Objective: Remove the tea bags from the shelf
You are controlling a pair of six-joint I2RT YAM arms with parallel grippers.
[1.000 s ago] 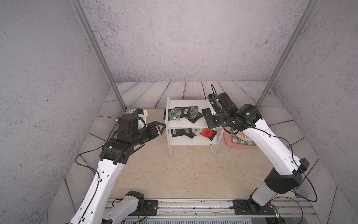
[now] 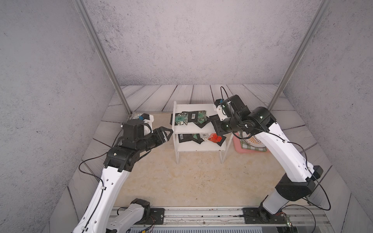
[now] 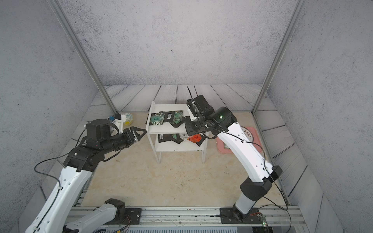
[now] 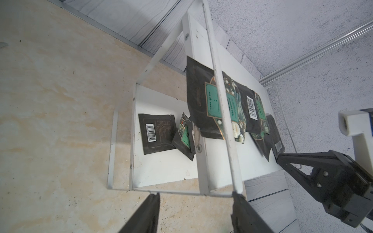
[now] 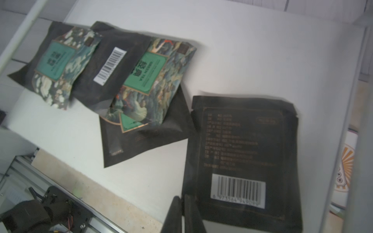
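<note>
The white two-tier shelf (image 2: pixel 200 128) holds black tea bags on both tiers. On its top tier, bags with green labels (image 5: pixel 149 73) overlap toward the left, and a black bag with a barcode (image 5: pixel 244 155) lies face down at the right end. My right gripper is at this bag's near left edge, fingertips close together; whether the edge is between them is unclear. Left of the shelf, my left gripper stands open and empty. The lower tier carries more dark bags (image 4: pixel 157 132) and one with a red-orange face (image 2: pixel 214 137).
A thin white rail (image 4: pixel 221 89) runs along the shelf's left side. To the right, a pink tray (image 3: pixel 221 145) holds a round patterned plate (image 3: pixel 248 134). A bowl (image 3: pixel 127 118) is partly hidden behind the left arm. The tabletop (image 2: pixel 194 178) in front is clear.
My right gripper has shifted slightly left at the top tier's right end, and the black bag beside it has moved a little. The left arm looks unchanged.
</note>
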